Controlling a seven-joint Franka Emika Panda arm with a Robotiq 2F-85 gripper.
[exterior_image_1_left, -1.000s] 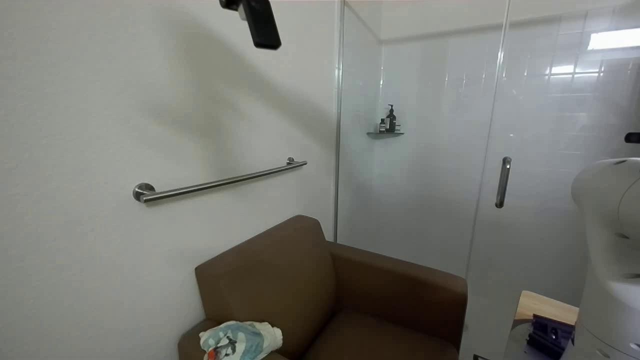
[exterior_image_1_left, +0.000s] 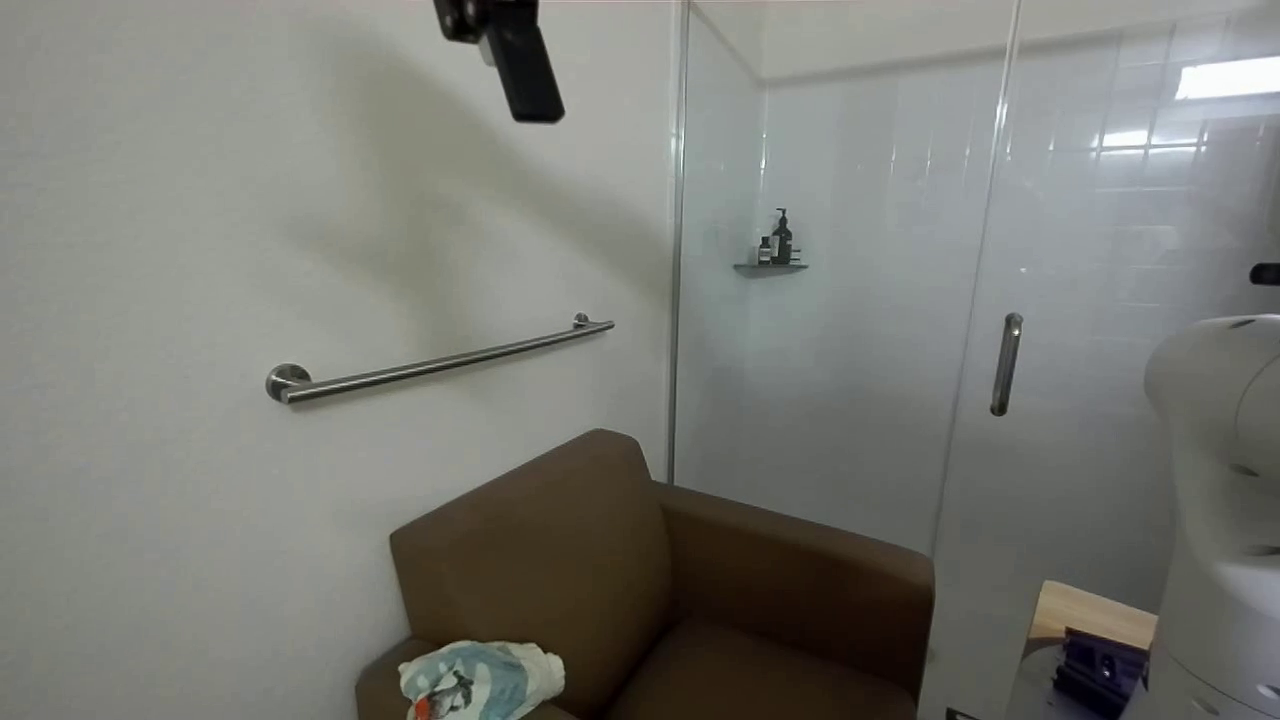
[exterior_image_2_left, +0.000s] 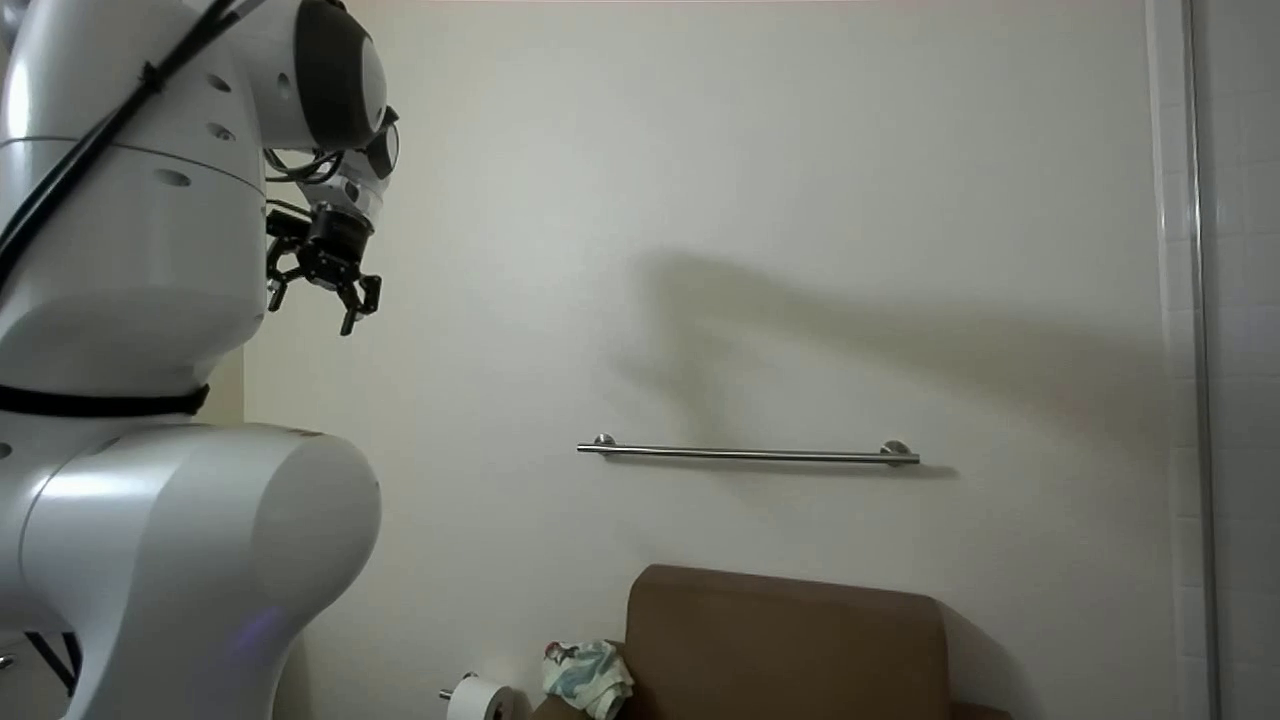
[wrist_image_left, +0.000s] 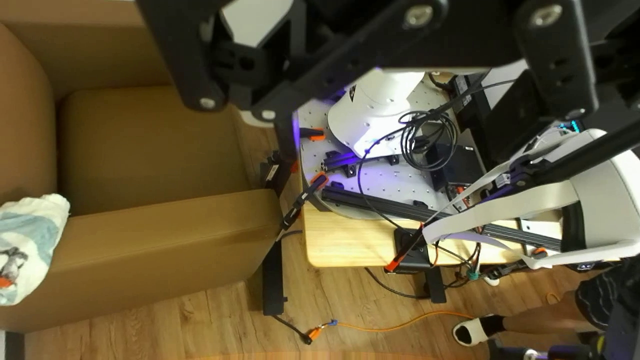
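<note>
High above the furniture hangs my gripper (exterior_image_2_left: 313, 316), its fingers spread wide with only bare wall showing between them in exterior view 2. One dark finger (exterior_image_1_left: 528, 72) dips in at the top of exterior view 1; the rest of the gripper is cut off there. A crumpled white and pale-blue patterned cloth (exterior_image_1_left: 480, 680) lies on the armrest of the brown armchair (exterior_image_1_left: 540, 540). In the wrist view the cloth (wrist_image_left: 30, 240) is at the far left, well apart from the gripper. A steel towel bar (exterior_image_2_left: 750, 455) is fixed to the wall with nothing on it.
A glass shower door with a handle (exterior_image_1_left: 1006, 364) stands right of the armchair. My arm's base (wrist_image_left: 372, 114) rests on a wooden-edged stand (wrist_image_left: 354, 240) with cables. A person's foot (wrist_image_left: 471, 331) shows at lower right. A toilet roll (exterior_image_2_left: 477, 698) sits near the chair.
My gripper has come down slightly, and more of its finger shows in exterior view 1. The cloth, armchair and towel bar have stayed put.
</note>
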